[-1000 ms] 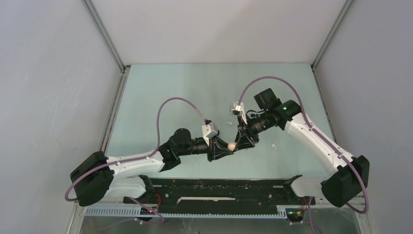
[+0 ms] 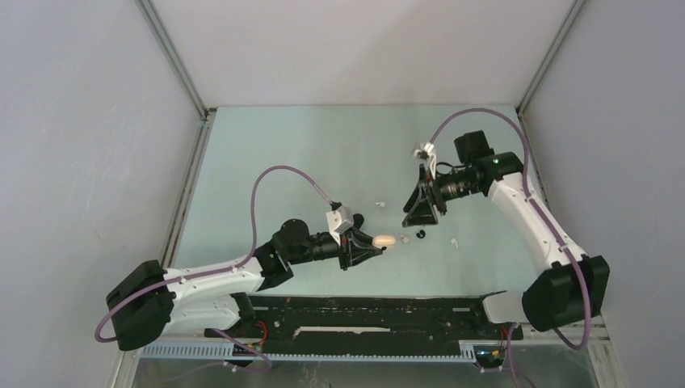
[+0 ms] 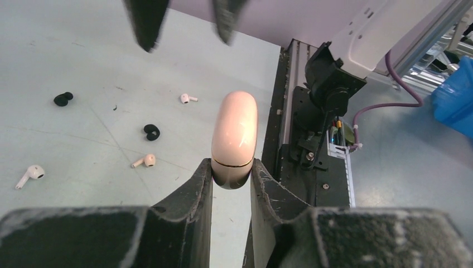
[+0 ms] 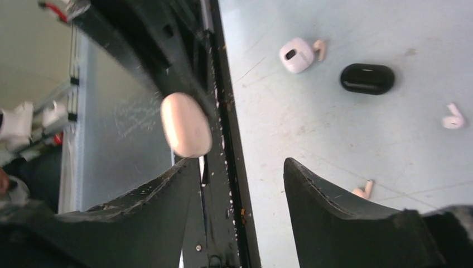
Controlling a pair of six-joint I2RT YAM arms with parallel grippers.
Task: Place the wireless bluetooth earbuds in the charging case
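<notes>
In the left wrist view the peach charging case [image 3: 234,128] stands upright with a thin gold seam round it. My left gripper [image 2: 373,242] is shut on its lower end and holds it above the table. The lid looks closed on the side that shows. My right gripper is apart from the case, its fingers [image 4: 312,195] spread and empty. Loose earbuds lie on the table: a peach one [image 3: 149,160], another pale one [image 3: 186,98], a white one [image 3: 34,172] and black ones [image 3: 151,132].
At the table's front part, a white case [image 4: 295,58] rests with a small peach earbud [image 4: 319,49] beside it. Close by lies a black case [image 4: 367,78]. Another pale earbud [image 4: 454,120] sits farther off. The table's back half [image 2: 299,141] is clear.
The right gripper has drawn away from the case, back and to the right, and its fingers are apart. The left gripper has shifted slightly left with the case in it.
</notes>
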